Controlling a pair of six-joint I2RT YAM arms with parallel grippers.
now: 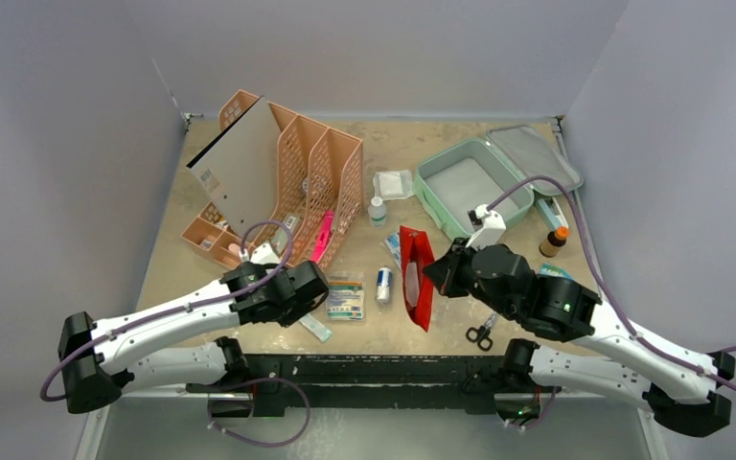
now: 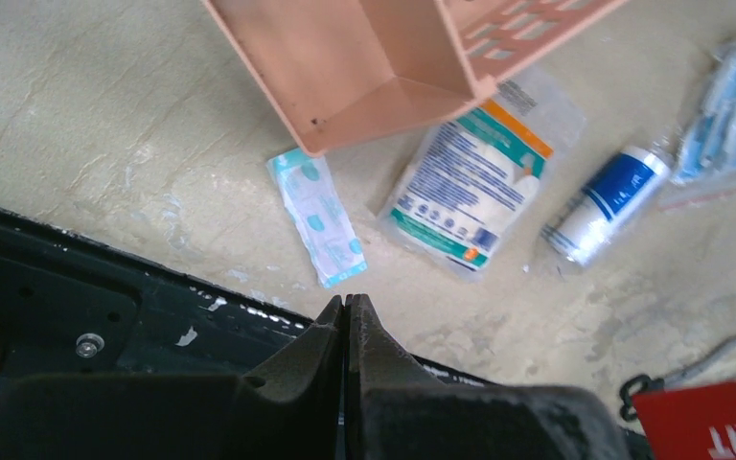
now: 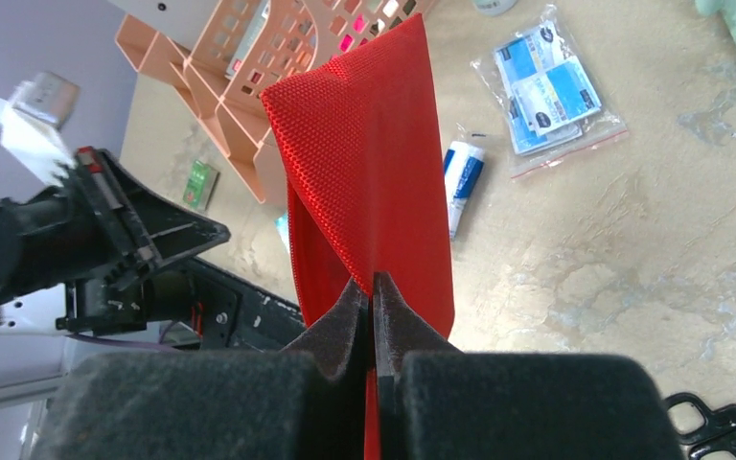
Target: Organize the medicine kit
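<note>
The flat white-and-teal bandage packet lies on the table by the organizer's front corner. My left gripper is shut with nothing between its fingers, above the table and apart from the packet. The red pouch hangs upright in my right gripper, which is shut on its edge. In the top view the pouch is in front of the green case, whose lid is open. The peach organizer stands at the back left, a pink item and other things in its compartments.
A dressing packet, a blue-and-white tube and a bag of blue packets lie mid-table. Scissors are near the front edge. A white bottle and brown bottle stand farther back.
</note>
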